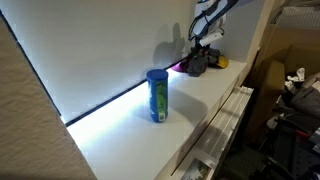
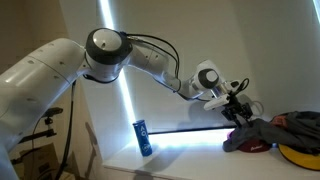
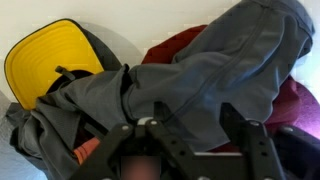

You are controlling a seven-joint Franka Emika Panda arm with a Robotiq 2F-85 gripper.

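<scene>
A dark grey cloth [image 3: 195,85] lies crumpled over the other items at the far end of the white surface. My gripper is right over it, fingers apart, with grey fabric showing in the gap beneath. Whether the fingertips touch the cloth is hard to tell. From the side, the arm reaches down to the same cloth [image 2: 265,132], the gripper [image 2: 238,112] at its left part. The cloth [image 1: 198,62] looks small and dark in the other exterior view.
Under the cloth show a yellow round item [image 3: 48,60], a dark red item [image 3: 172,45] and something pink-purple [image 3: 308,108]. A blue can [image 1: 157,95] stands upright nearer the other end. Between can and pile the white surface [image 1: 190,100] is clear.
</scene>
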